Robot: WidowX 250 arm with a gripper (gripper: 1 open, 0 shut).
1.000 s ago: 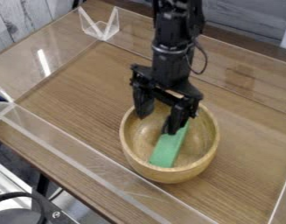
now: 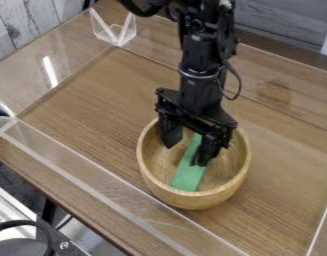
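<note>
The black gripper (image 2: 195,127) reaches down from the top into a wooden bowl (image 2: 159,175) on the tabletop. Its fingers are apart, one toward the left side of the bowl's opening, the other toward the right, over a green strip-shaped object (image 2: 187,174) lying in the bowl. The upper end of the green object is partly hidden by the gripper; I see nothing clearly held.
The wooden table (image 2: 79,115) is mostly clear around the bowl. A clear plastic piece (image 2: 112,30) sits at the back left. Dark round hardware (image 2: 19,240) is at the lower-left corner, off the table's edge.
The gripper has shifted slightly right and lower over the bowl. The green object looks to be in about the same spot within the bowl.
</note>
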